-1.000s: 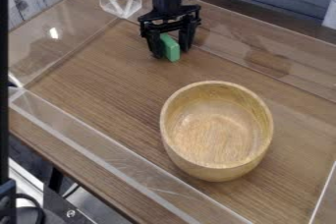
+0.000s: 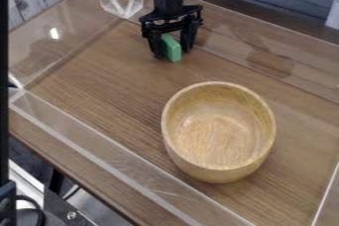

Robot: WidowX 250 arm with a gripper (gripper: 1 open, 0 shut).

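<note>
A black robot gripper (image 2: 171,36) reaches down from the top centre of the table. Its fingers stand either side of a small green object (image 2: 171,48), which is upright or slightly tilted on the wood. Whether the fingers press on the object is hard to tell at this size.
A large round wooden bowl (image 2: 217,131) fills the lower right. A clear plastic container (image 2: 121,2) sits at the upper left, beside the arm. The wooden table (image 2: 86,91) is otherwise bare at the left and right. Dark cables lie at the bottom left corner.
The gripper and green object have not moved; the scene looks the same.
</note>
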